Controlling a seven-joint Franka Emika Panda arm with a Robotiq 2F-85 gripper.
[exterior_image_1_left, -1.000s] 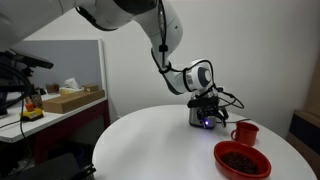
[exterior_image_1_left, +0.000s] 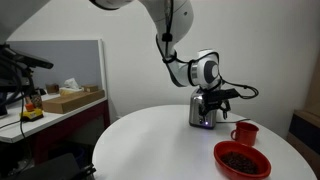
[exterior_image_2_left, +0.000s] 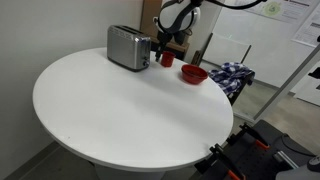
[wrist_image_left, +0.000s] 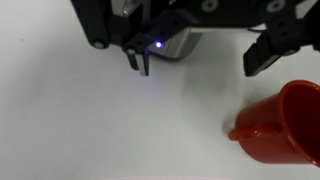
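Observation:
My gripper stands open, its two fingers wide apart with nothing between them. A silver toaster (exterior_image_1_left: 197, 112) is at the back of the round white table, partly behind the arm in exterior view 1. The toaster (exterior_image_2_left: 128, 48) shows its long side in exterior view 2. A red mug (exterior_image_1_left: 244, 133) sits to the right of the gripper. In the wrist view the mug (wrist_image_left: 277, 135) is at the lower right, beyond the right finger and apart from it. A red bowl (exterior_image_1_left: 242, 160) with dark contents stands nearer the front.
White table (exterior_image_2_left: 120, 110) is clear over its left and front parts. A dark cable (exterior_image_1_left: 232, 122) runs behind the mug. A checkered cloth (exterior_image_2_left: 233, 78) lies off the table in exterior view 2. Cardboard boxes (exterior_image_1_left: 75, 100) are on a separate surface at the left.
My gripper has shifted a little to the right in exterior view 1, away from the toaster's front and nearer the mug. Toaster, mug and bowl look unmoved.

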